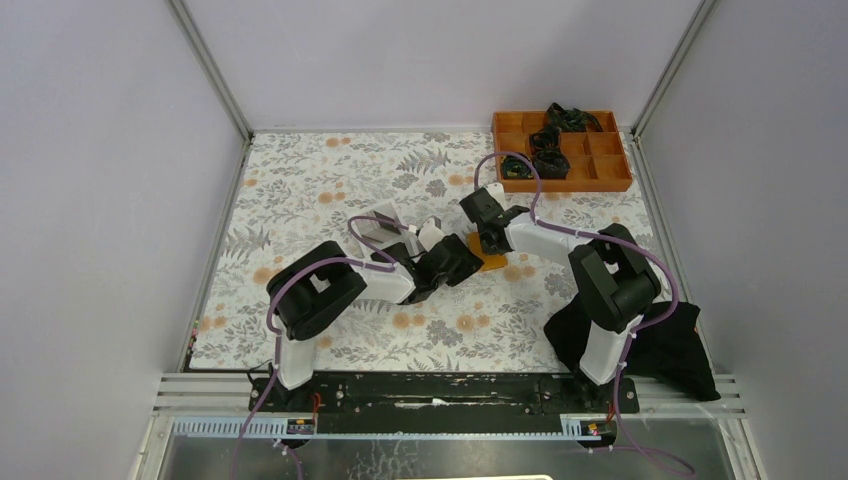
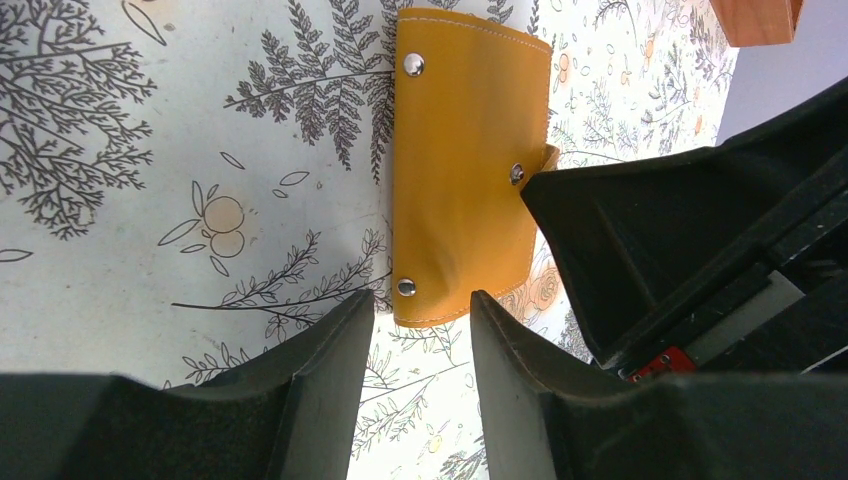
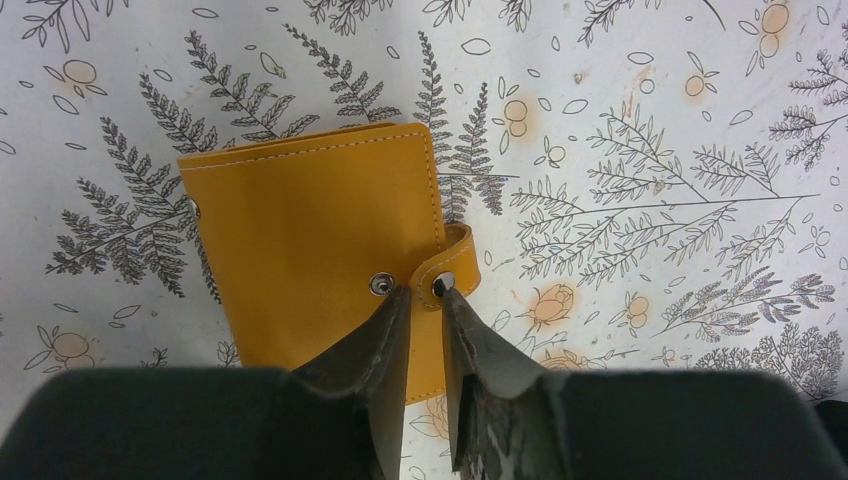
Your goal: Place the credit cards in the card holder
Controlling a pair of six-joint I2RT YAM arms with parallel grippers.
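Observation:
The orange leather card holder (image 1: 486,258) lies flat on the floral mat, mostly under my right gripper in the top view; its body (image 2: 465,150) fills the middle of the left wrist view. My left gripper is part open at its near-left edge, nothing visible between the fingers. My right gripper is over the snap strap (image 3: 452,255), its fingertips at the metal snap, slightly apart; whether they grip the strap is unclear. No credit card can be clearly made out.
A wooden compartment box (image 1: 605,165) with black items stands at the back right. A pale object (image 1: 380,215) lies partly under my left arm. A black cloth (image 1: 690,355) is at the front right. The mat's back left is clear.

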